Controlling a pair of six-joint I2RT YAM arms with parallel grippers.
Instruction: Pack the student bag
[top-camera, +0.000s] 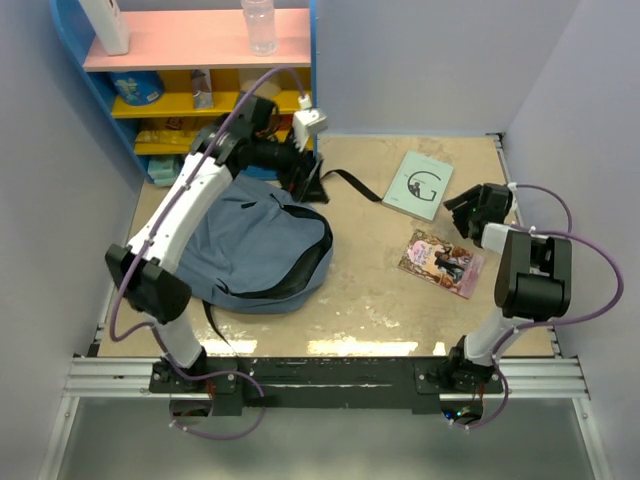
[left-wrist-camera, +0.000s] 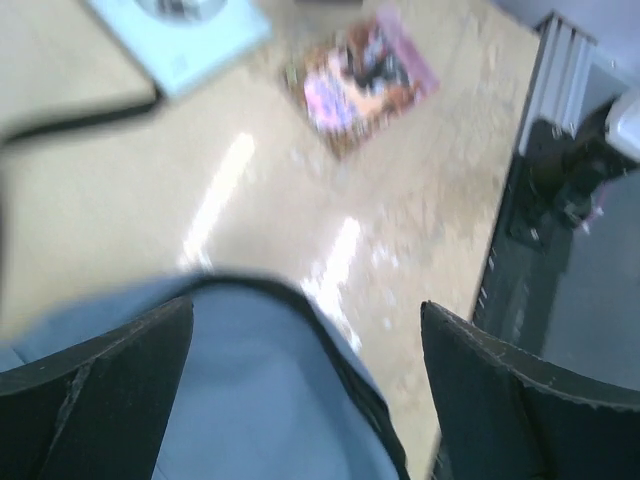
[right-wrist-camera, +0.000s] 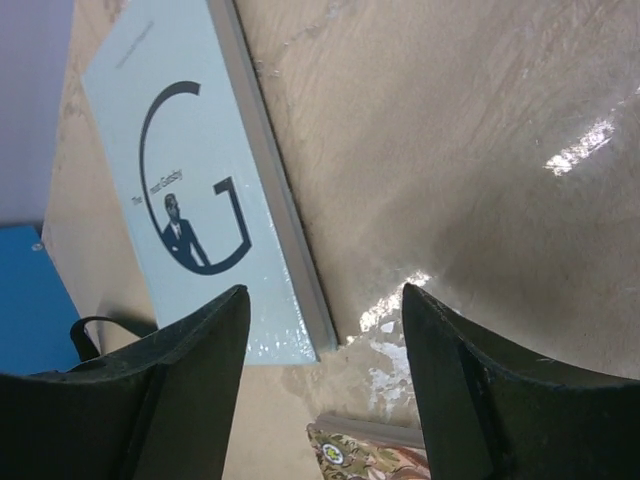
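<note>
The blue-grey bag (top-camera: 220, 250) lies on the left of the table, its strap (top-camera: 350, 182) stretching toward a pale book with a large G (top-camera: 420, 180). My left gripper (top-camera: 305, 190) hangs above the bag, open; its wrist view (left-wrist-camera: 306, 355) is blurred. A colourful book (top-camera: 440, 262) lies below the G book. My right gripper (top-camera: 462, 210) is open, just right of the G book. In the right wrist view, the G book (right-wrist-camera: 190, 170) lies left of and beyond the fingers, with nothing held.
A shelf unit (top-camera: 200, 55) with bottle, containers and packages stands at the back left. Walls flank the table (top-camera: 370, 300), whose middle front is clear.
</note>
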